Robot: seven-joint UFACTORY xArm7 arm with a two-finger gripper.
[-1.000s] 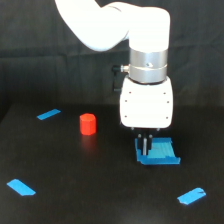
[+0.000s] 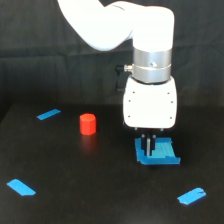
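My gripper (image 2: 150, 144) points straight down over the blue square tray (image 2: 158, 160), its dark fingers reaching in at the tray's back edge. Whether the fingers are apart or together is too small and dark to make out. No object shows between them. A red cylinder-like block (image 2: 88, 124) stands upright on the dark table, well to the left of the gripper and apart from it.
Blue tape strips lie on the black table: one at the back left (image 2: 48, 114), another at the front left (image 2: 20, 187), and a third at the front right (image 2: 191, 196). Free table surrounds the red block, and a dark curtain hangs behind.
The arm and gripper have shifted slightly to the right over the blue tray. Red block and tray stay where they were.
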